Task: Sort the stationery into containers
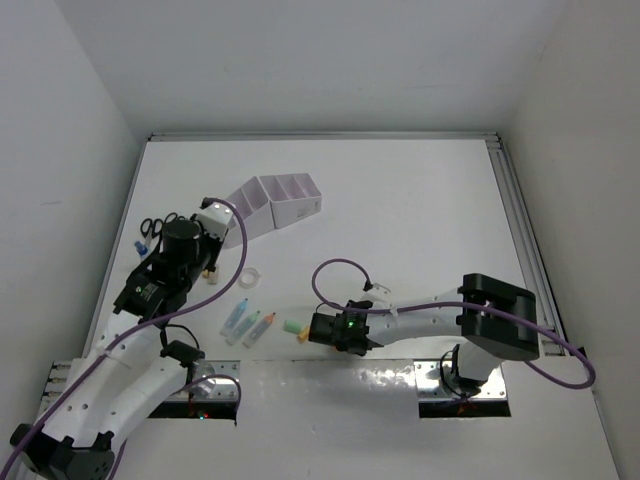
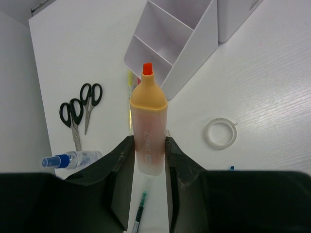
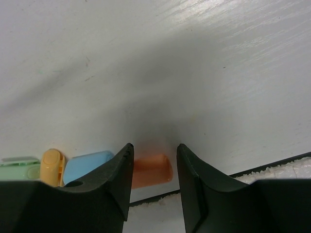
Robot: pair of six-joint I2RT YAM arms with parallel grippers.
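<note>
In the left wrist view my left gripper is shut on an orange highlighter [image 2: 148,121], held upright before the white compartment containers [image 2: 197,56]. Scissors [image 2: 90,99], a blue-capped bottle [image 2: 77,159] and pens lie around it. My right gripper hangs low at the front edge, part open over an orange piece [image 3: 153,174], with a blue piece [image 3: 87,163], a yellow piece [image 3: 51,165] and a green piece [image 3: 18,171] to its left.
A clear tape roll [image 1: 250,277] and several highlighters [image 1: 240,320] lie at the front left. The back right of the table [image 1: 420,200] is clear.
</note>
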